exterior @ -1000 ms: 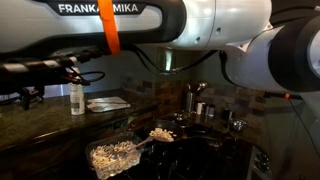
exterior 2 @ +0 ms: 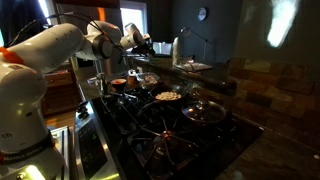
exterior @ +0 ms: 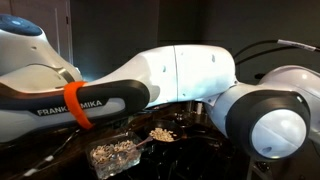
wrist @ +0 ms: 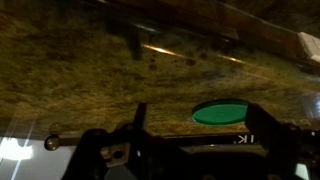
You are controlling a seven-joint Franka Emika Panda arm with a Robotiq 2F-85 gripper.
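In the wrist view my gripper has its two dark fingers spread well apart, with no object clasped between them. Below it is a brown, mottled counter (wrist: pixel 90 85). A flat green oval thing with a dark rim (wrist: pixel 220 113) appears near the right finger; I cannot tell what it is. In exterior view 2 the arm (exterior 2: pixel 105 40) stretches to the back left, its gripper small and dark over the counter area. The gripper is out of sight in exterior view 1, where the arm fills the upper middle.
A clear tray of pale pieces (exterior: pixel 115 155) sits by a pan with similar food (exterior: pixel 162 134). The black stove (exterior 2: pixel 165 135) carries a glass-lidded pan (exterior 2: pixel 203 110). A bottle and a lamp stand on the raised counter (exterior 2: pixel 190 67) behind.
In exterior view 1 the arm has swung lower and now covers the counter, bottle and utensils seen behind it before. The tray and pan of food stay put.
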